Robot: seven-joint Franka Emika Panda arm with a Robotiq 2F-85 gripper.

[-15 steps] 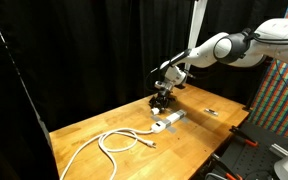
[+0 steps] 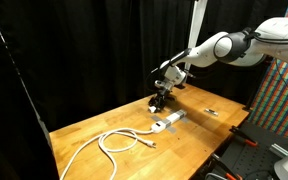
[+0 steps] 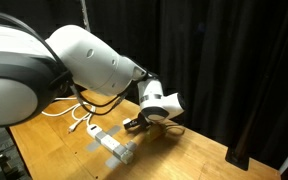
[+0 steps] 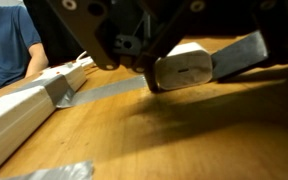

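Observation:
A white block-like piece (image 4: 184, 68), which looks like a plug or adapter, sits at my gripper (image 2: 156, 106) low over the table; the gripper is shut on it. In the wrist view, dark metal finger parts cover its upper side, and a grey strip (image 4: 240, 58) lies against its right. The white power strip (image 4: 14, 118) runs along the left of that view, apart from the block, with grey tape across it. From the first exterior side, the power strip (image 2: 168, 122) lies just in front of the gripper. In the second exterior view the arm partly hides the gripper (image 3: 136, 125).
A white cable (image 2: 102, 142) loops over the table to the left of the power strip. Small items (image 2: 212, 112) lie at the right. A black curtain (image 2: 74, 60) stands behind the table. The table's left part is bare except for the white cable. A person (image 4: 12, 48) sits beyond the strip.
The gripper and the white piece have shifted very slightly to the left in the exterior view. The power strip and cable stay where they were.

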